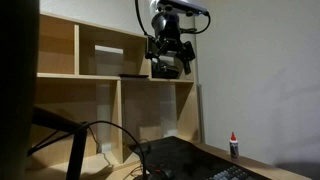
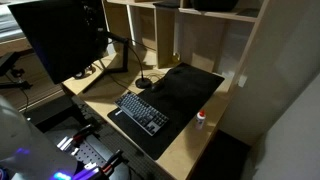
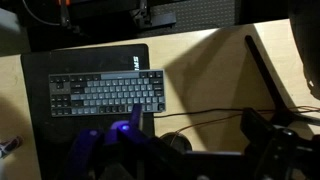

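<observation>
My gripper is open, its two dark fingers spread at the bottom of the wrist view with nothing held between them. A dark keyboard (image 3: pixel 107 92) with grey keys lies flat on a black desk mat (image 3: pixel 90 58), well below the gripper. In exterior view 2 the same keyboard (image 2: pixel 142 112) is on the near part of the mat. A small white bottle with a red cap (image 2: pixel 200 119) stands upright on bare wood beside the mat; exterior view 1 shows this bottle (image 1: pixel 234 147) at the right.
A large dark monitor (image 2: pixel 60 40) stands at the desk's left on a black stand (image 3: pixel 268 70). Thin cables (image 3: pixel 215 111) cross the wood between keyboard and stand. Wooden shelving (image 1: pixel 100 77) rises behind the desk. Around the bottle the wood is clear.
</observation>
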